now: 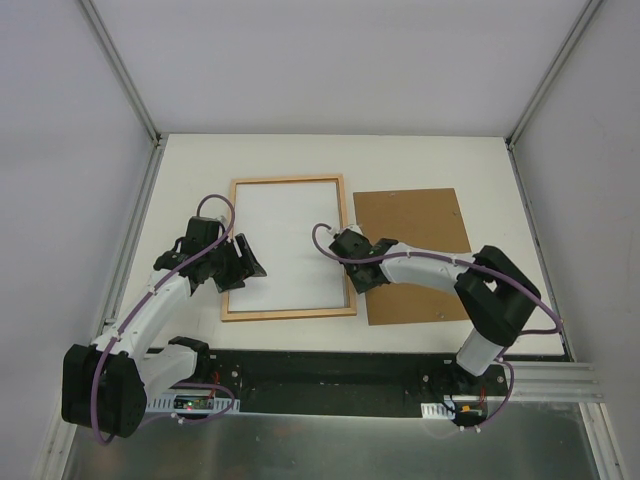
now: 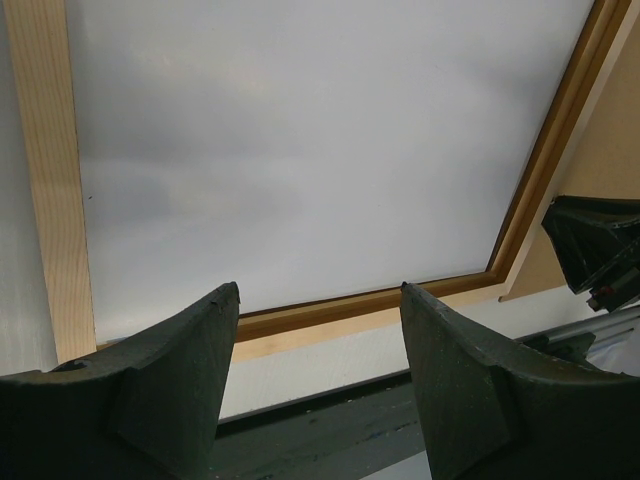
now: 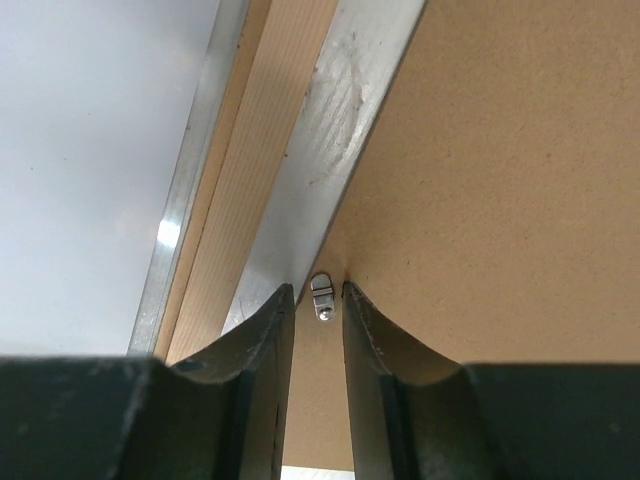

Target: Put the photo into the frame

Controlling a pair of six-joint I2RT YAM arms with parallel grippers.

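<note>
A wooden frame point(image 1: 290, 180) lies flat on the table, and a plain white surface point(image 1: 285, 240) fills its inside. No picture shows on it. Beside its right rim rests a brown backing board point(image 1: 410, 215). Near that board's left edge, a small metal tab point(image 3: 323, 301) sits between the fingertips of my right gripper. Those fingers are narrowly parted, with brown board visible on both sides of the tab. Over the frame's lower left, my left gripper stands wide open with nothing between its fingers.
The frame's right wooden rim point(image 3: 262, 165) runs close alongside the board, a pale strip between them. A dark gap point(image 1: 320, 375) lies beyond the table's front edge. The table's back strip point(image 1: 400, 160) is clear.
</note>
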